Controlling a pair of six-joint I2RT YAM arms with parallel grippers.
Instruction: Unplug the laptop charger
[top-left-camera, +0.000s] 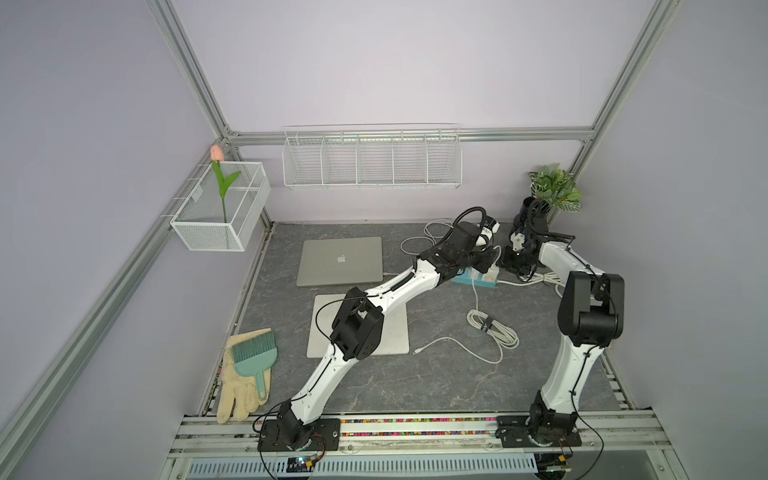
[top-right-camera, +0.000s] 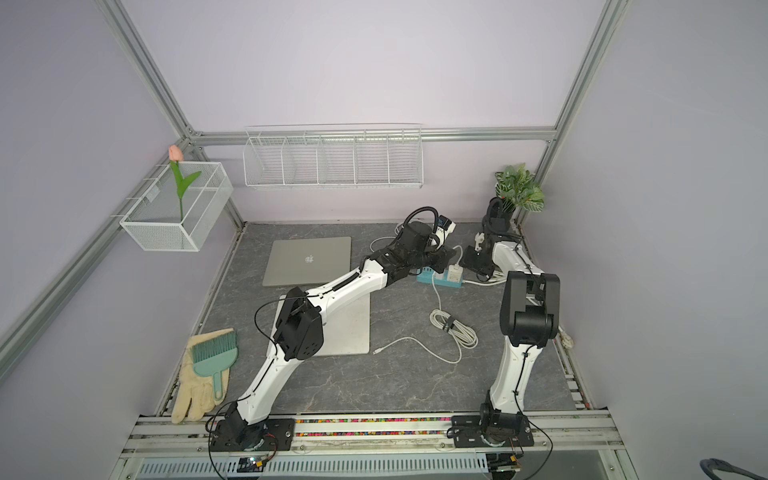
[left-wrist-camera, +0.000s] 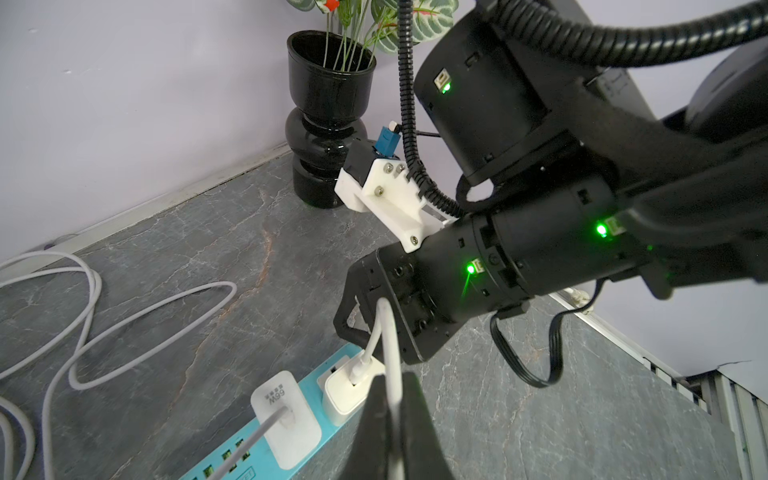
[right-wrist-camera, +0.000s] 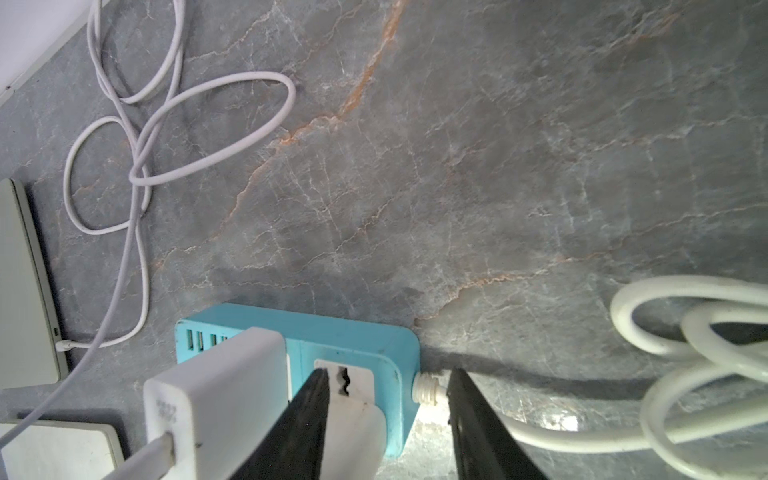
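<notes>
The teal power strip (right-wrist-camera: 320, 320) carries two white chargers, a larger one and a smaller one (left-wrist-camera: 348, 392) with a cable rising from it. My left gripper is shut in its wrist view, with the white cable running at its fingertips. My right gripper stands part open at the strip's right end, its fingers either side of the end by the smaller plug and the cord exit. The silver laptop (top-left-camera: 340, 264) lies closed at the back left.
Coiled cables (top-left-camera: 492, 328) lie front right and loose cable loops behind the strip. A black plant pot (left-wrist-camera: 329, 80) stands at the back right. A second pale laptop or board (top-right-camera: 344, 336) lies under the left arm.
</notes>
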